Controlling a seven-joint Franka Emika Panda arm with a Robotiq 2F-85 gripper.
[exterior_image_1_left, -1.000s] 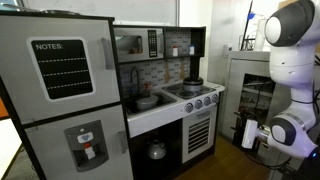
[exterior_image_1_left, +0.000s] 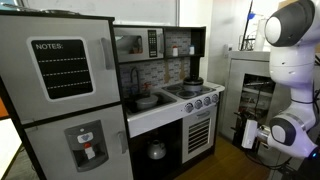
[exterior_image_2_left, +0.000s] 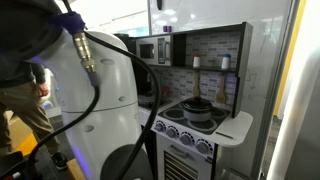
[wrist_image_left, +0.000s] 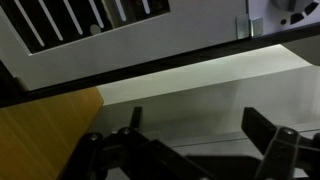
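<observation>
My gripper stands open in the wrist view, its two dark fingers wide apart and nothing between them. Beyond them lie a pale grey surface and a dark edge of the play kitchen. The slotted oven door (wrist_image_left: 85, 15) fills the top left of that view, and part of a dark knob (wrist_image_left: 292, 5) shows at the top right. In exterior view 1 the white arm (exterior_image_1_left: 292, 75) stands to the right of the kitchen, low and apart from the oven (exterior_image_1_left: 198, 133). A dark pot (exterior_image_2_left: 198, 108) rests on the stove (exterior_image_2_left: 195, 118).
A grey toy fridge (exterior_image_1_left: 70, 90) stands at the left, beside a sink (exterior_image_1_left: 145, 103) and a microwave (exterior_image_1_left: 138, 43). A kettle (exterior_image_1_left: 156, 150) sits in the open space below the sink. Wooden floor (exterior_image_1_left: 230, 163) lies clear before the oven.
The arm's upper part sits where it was before. The pot, kettle and kitchen have not visibly moved.
</observation>
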